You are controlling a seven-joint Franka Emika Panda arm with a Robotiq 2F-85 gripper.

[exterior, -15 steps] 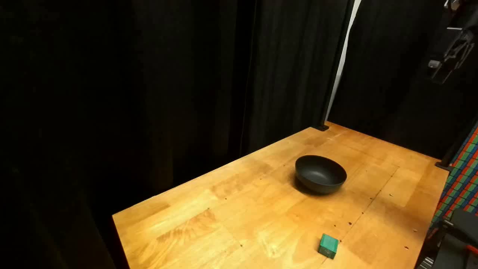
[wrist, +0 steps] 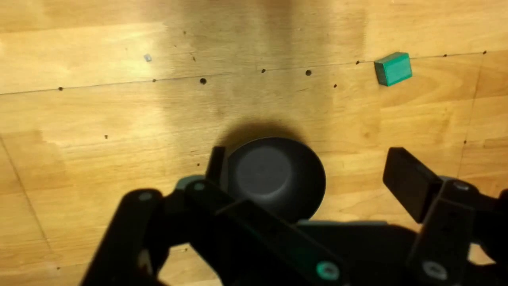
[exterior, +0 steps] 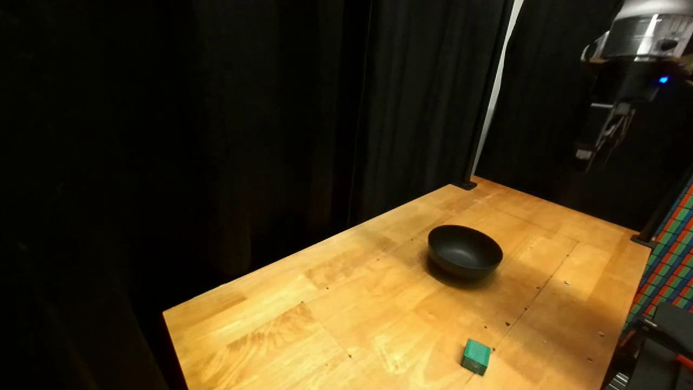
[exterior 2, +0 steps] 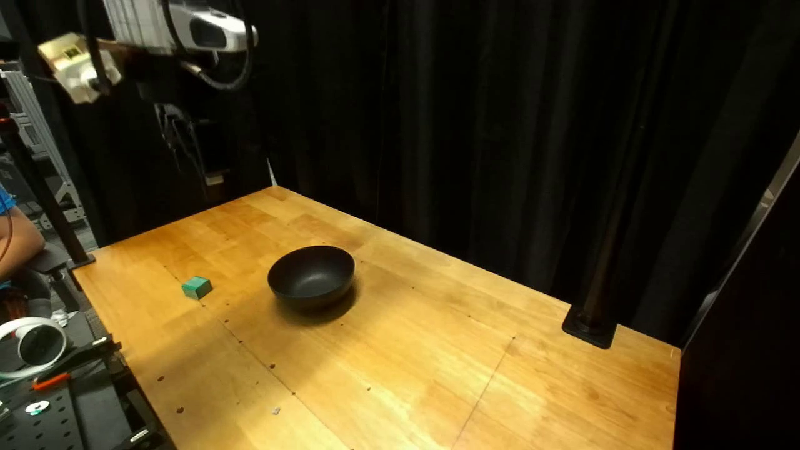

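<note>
A small green block (exterior: 477, 357) rests alone on the wooden table, near its front edge in exterior view 1. Some distance from it stands a black bowl (exterior 2: 312, 276), upright; its inside (wrist: 264, 169) looks empty in the wrist view. High above the table hangs my gripper (exterior: 594, 166), well clear of both things. The wrist view shows its dark fingers (wrist: 412, 183) wide apart, with nothing held. There, the left finger and gripper body cover part of the bowl's near side, while the green block (wrist: 397, 70) lies at the upper right.
Most of the wooden table (exterior 2: 420, 337) is bare. Black curtains hang behind it, and a dark post base (exterior 2: 589, 327) stands at one edge. A cart (exterior 2: 67, 405) with tape and tools sits beside the table, near a person's arm (exterior 2: 22, 240).
In exterior view 1 my gripper has come lower and further left, bringing more of the arm into view. Block and bowl have stayed where they were.
</note>
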